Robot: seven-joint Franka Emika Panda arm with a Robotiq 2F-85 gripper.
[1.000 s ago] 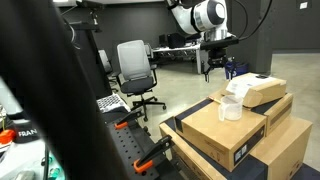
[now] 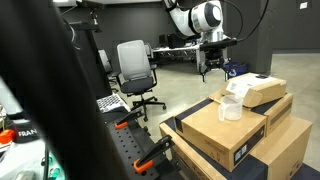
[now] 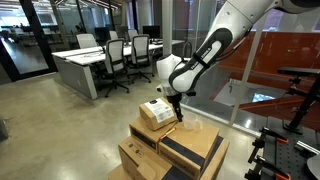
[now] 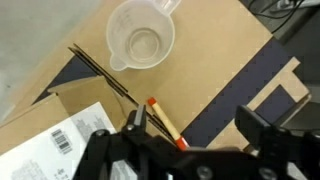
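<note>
My gripper [image 2: 216,73] hangs from the white arm above the cardboard boxes, open and with nothing between its fingers. In the wrist view its dark fingers [image 4: 265,143] stand wide apart at the bottom. Below and between them lies a thin orange-and-white stick, perhaps a marker [image 4: 166,122], flat on the box top. A clear plastic cup [image 4: 140,35] with a side tab or handle stands further up in that view. In the first exterior view the cup [image 2: 231,106] sits on the front box [image 2: 205,120]; the second exterior view shows the cup [image 3: 196,128] beside the stick [image 3: 172,128].
A smaller closed box with a white label [image 4: 68,145] stands beside the stick, raised above the surface. Black tape [image 4: 225,105] crosses the cardboard. The box top has bare room near its edges. An office chair [image 2: 135,65] stands well away.
</note>
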